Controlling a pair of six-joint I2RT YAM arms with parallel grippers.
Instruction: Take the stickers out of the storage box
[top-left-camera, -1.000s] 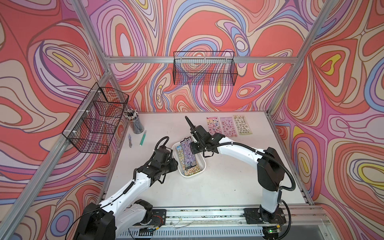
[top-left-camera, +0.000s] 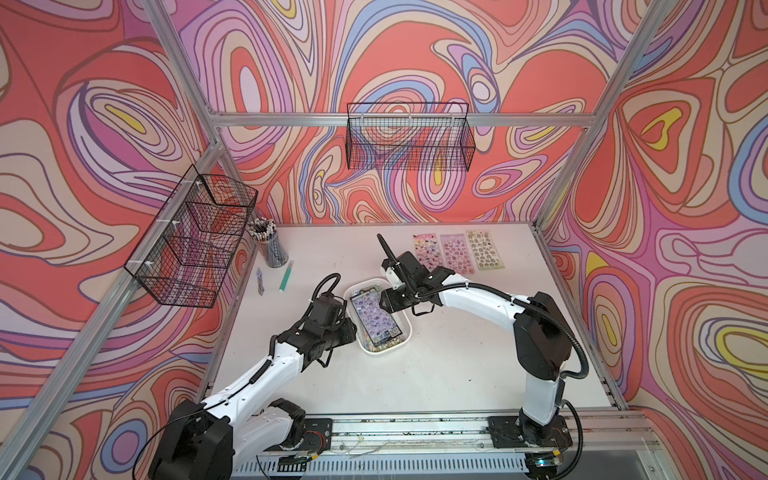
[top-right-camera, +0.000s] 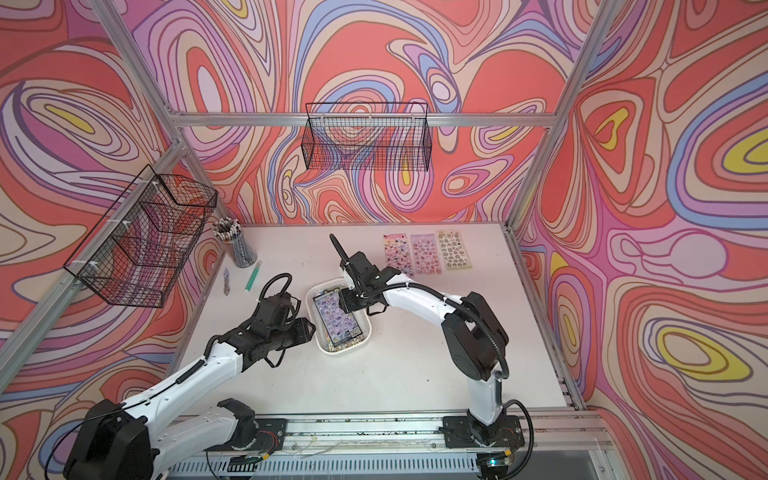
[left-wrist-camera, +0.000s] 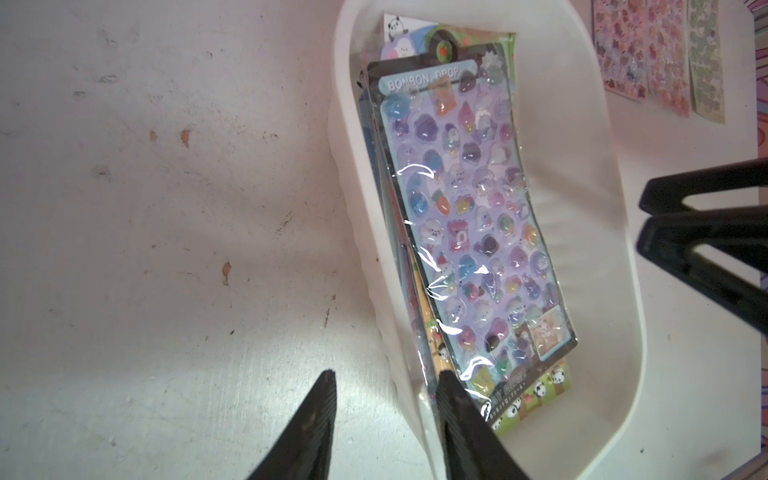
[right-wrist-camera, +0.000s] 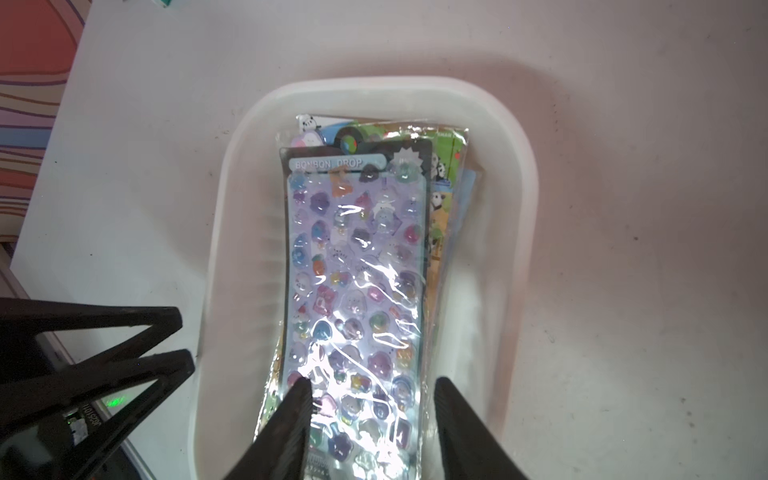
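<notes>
A lilac sticker sheet in clear wrap lies on top of a small stack inside the white storage box. Beneath it, edges of a panda-patterned sheet stick out. Above the box's right side is my right gripper, its fingers apart and pointing down over the lilac sheet; the right wrist view shows nothing gripped between them. My left gripper is by the box's left wall, open; in the left wrist view its fingers appear on either side of the rim. Whether any fingertip touches something, I cannot tell.
Three sticker sheets lie in a row at the back right of the table. A pencil holder, a green strip and a slim tool sit at the back left. The table right of the box is clear.
One second ago the lilac sheet was raised and tilted at my right gripper. It now lies flat, with the right gripper over it.
</notes>
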